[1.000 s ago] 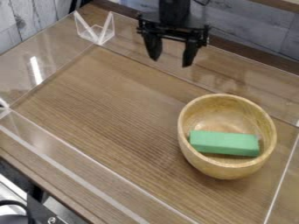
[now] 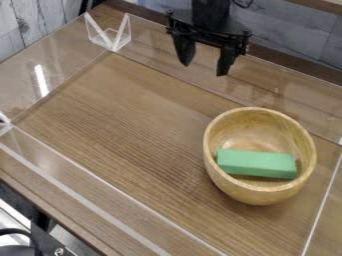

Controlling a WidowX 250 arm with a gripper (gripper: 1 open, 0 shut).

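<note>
My black gripper (image 2: 206, 55) hangs over the back middle of the wooden table (image 2: 107, 140), open, with its two fingers apart and nothing visible between them. At the lower right a light wooden bowl (image 2: 217, 133) holds a green block (image 2: 257, 164) lying inside it. The gripper is well above and behind the bowl, apart from it.
A clear acrylic V-shaped stand (image 2: 110, 30) stands at the back left near the table edge. Dark cables show at the lower left corner. The middle and left of the table are clear.
The gripper has shifted and turned slightly at the back of the table. The bowl and green block stay where they were.
</note>
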